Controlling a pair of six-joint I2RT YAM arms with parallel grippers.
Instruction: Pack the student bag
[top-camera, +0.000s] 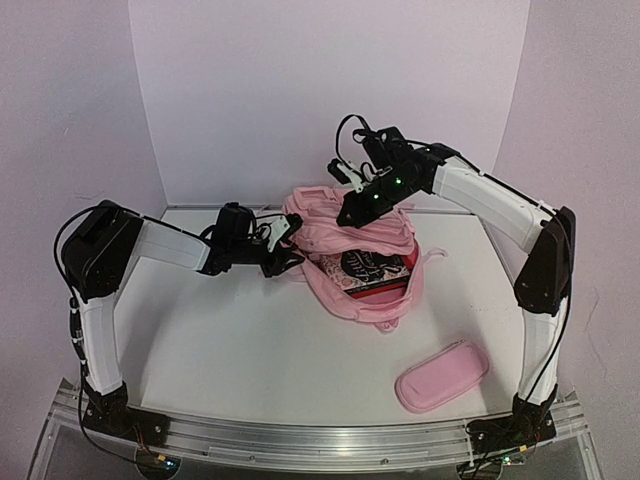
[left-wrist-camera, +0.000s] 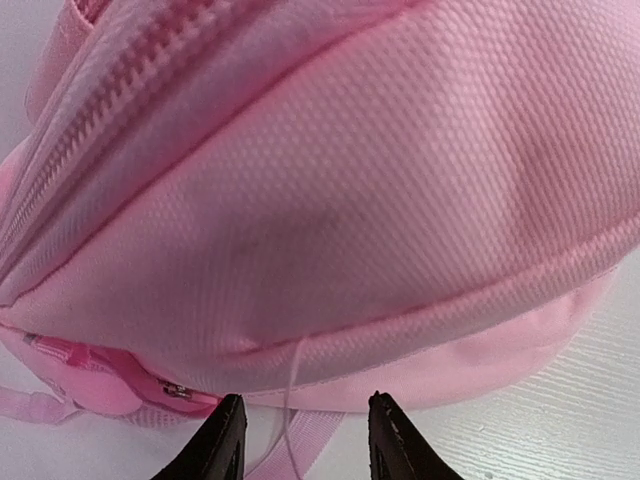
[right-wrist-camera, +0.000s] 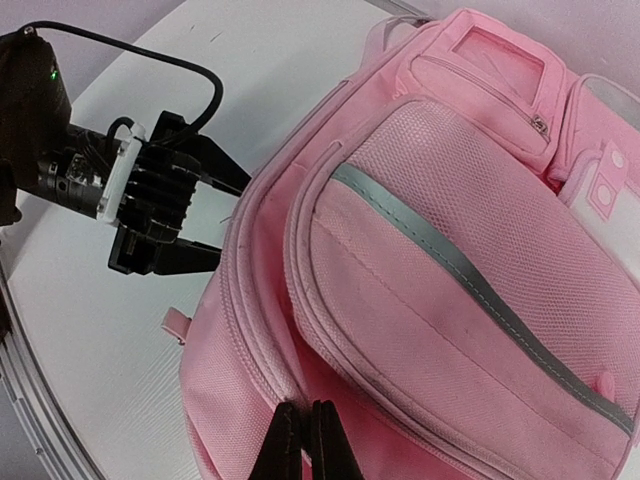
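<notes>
The pink bag (top-camera: 330, 235) lies in the middle of the table, its mouth towards the front. Inside shows a dark book with a floral pattern (top-camera: 362, 268). At the bag's left side my left gripper is open; its fingers stand apart below the bag's fabric, and a thin pale strand runs in the gap. My right gripper is above the bag, its fingers close together on the edge of the bag's opening. A pink pencil case (top-camera: 442, 376) rests at the table's front right, away from both grippers.
A pink strap (top-camera: 434, 255) sticks out at the bag's right. The white table (top-camera: 230, 345) is bare at the front left and middle. A metal rail (top-camera: 310, 434) borders its front edge, and walls stand at the back and sides.
</notes>
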